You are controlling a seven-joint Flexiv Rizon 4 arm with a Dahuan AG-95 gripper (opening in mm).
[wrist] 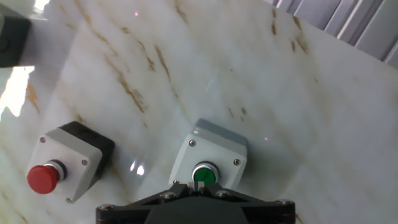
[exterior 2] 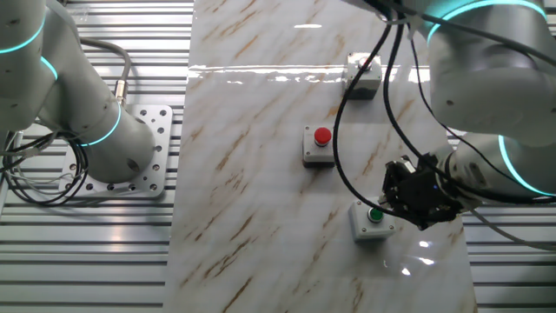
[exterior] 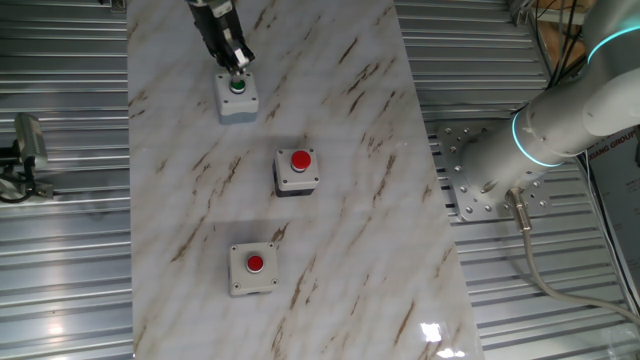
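Note:
A grey box with a green button [exterior: 238, 87] stands near the far end of the marble table. My gripper is shut, its fingertips together and nothing visible between them. In the wrist view the tips overlap the near edge of the green button [wrist: 204, 175]. From the side, the gripper [exterior 2: 388, 207] is right at the green button [exterior 2: 375, 215]; whether it touches or presses it I cannot tell. A box with a raised red button [exterior: 301, 160] is at mid-table, and another box with a lower red button [exterior: 256, 264] is farther from the gripper.
Bare marble table [exterior: 350, 260] surrounds the boxes. Ribbed metal decking [exterior: 65, 260] lies beyond the table's edges. Black cables [exterior 2: 343, 130] hang from the arm, crossing the second exterior view in front of the boxes.

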